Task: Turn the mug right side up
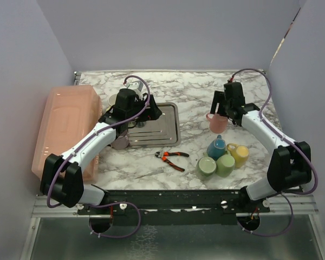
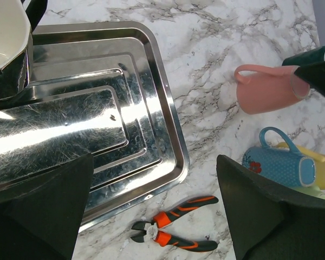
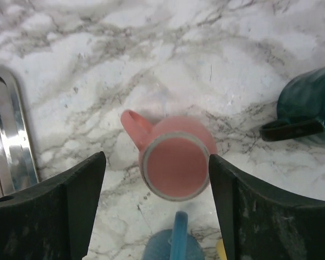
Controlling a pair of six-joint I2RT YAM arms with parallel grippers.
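Observation:
The pink mug (image 1: 218, 124) stands upside down on the marble near the right; in the right wrist view its circular base (image 3: 175, 167) faces me and its handle points up-left. My right gripper (image 1: 220, 103) hangs over it, fingers apart on either side, with nothing visibly gripped. My left gripper (image 1: 148, 110) is open over the metal tray's right part; in the left wrist view the pink mug (image 2: 266, 95) is at upper right.
Blue (image 1: 216, 148), yellow (image 1: 240, 154) and several green mugs crowd the front right; a dark green mug (image 3: 309, 103) is right of the pink one. Pliers (image 1: 171, 158) lie below the tray (image 1: 174, 124). A pink bin (image 1: 59, 124) stands left.

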